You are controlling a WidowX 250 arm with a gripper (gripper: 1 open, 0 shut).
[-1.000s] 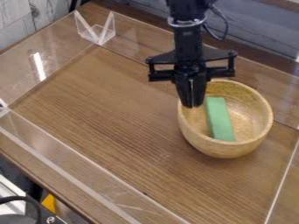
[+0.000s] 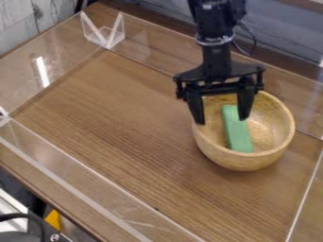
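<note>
My gripper (image 2: 217, 93) hangs from the top centre on its black arm, its two fingers spread open just above the rear rim of a tan bowl (image 2: 275, 132) on the right of the wooden table. A green block (image 2: 236, 129) lies inside the bowl, below and between the fingers. Nothing shows between the fingertips.
A clear wire or plastic holder (image 2: 104, 33) stands at the back left. The left and front of the table (image 2: 101, 132) are clear. A dark cable with a yellow part lies beyond the lower-left edge, and a wall runs along the back.
The gripper has shifted slightly and its fingers have opened over the bowl's rear rim. The bowl and green block look about the same.
</note>
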